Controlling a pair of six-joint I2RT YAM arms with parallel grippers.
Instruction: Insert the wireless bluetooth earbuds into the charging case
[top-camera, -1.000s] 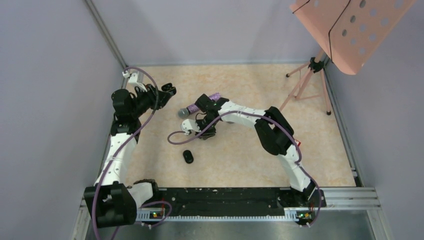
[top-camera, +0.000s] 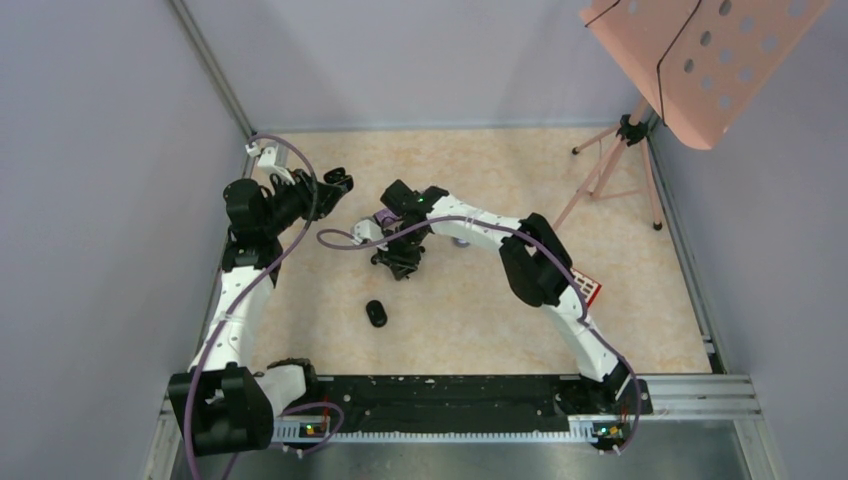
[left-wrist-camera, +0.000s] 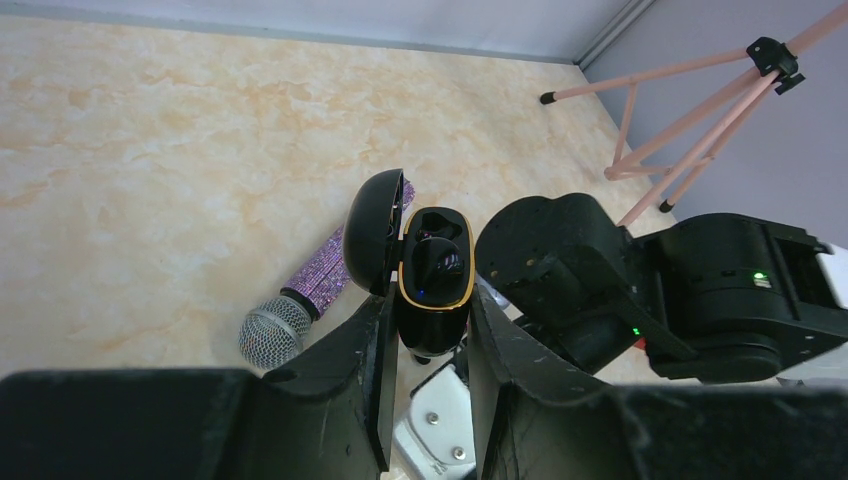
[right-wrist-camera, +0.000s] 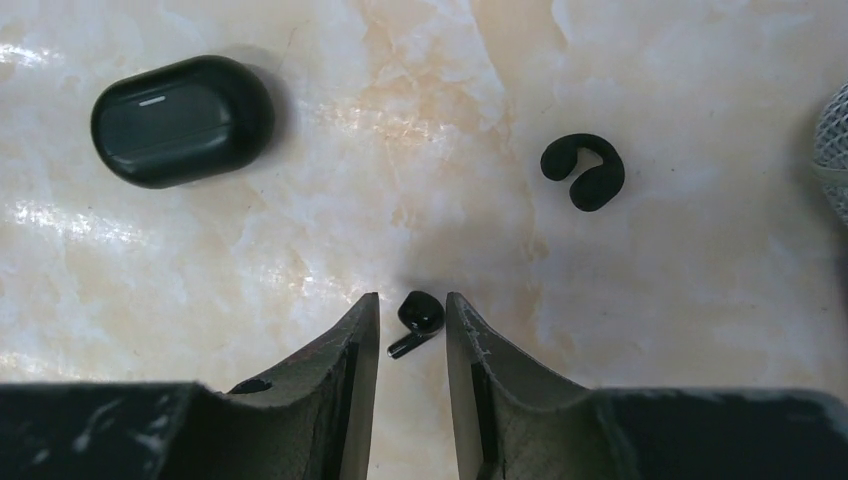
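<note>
Lid raised, the black charging case (left-wrist-camera: 437, 262) with its gold-edged rim is pinched upright by my left gripper, held at the left of the table in the top view. My right gripper points down at the table, its fingers parted. A small black earbud (right-wrist-camera: 421, 313) with a short stem shows in the gap between those fingertips, with space on its left; whether the right finger touches it is unclear. Another earbud (right-wrist-camera: 584, 172), curved like a C, lies on the table farther up and right in the right wrist view.
A closed black oval case (right-wrist-camera: 182, 122) lies on the table near the front. A purple glittery microphone (left-wrist-camera: 318, 272) rests behind the right arm. The pink tripod (top-camera: 612, 165) stands at the back right. Much of the tabletop (top-camera: 480, 330) is bare.
The right arm has shifted a little left in the top view, now covering much of the microphone. My left arm and the case in it have stayed put.
</note>
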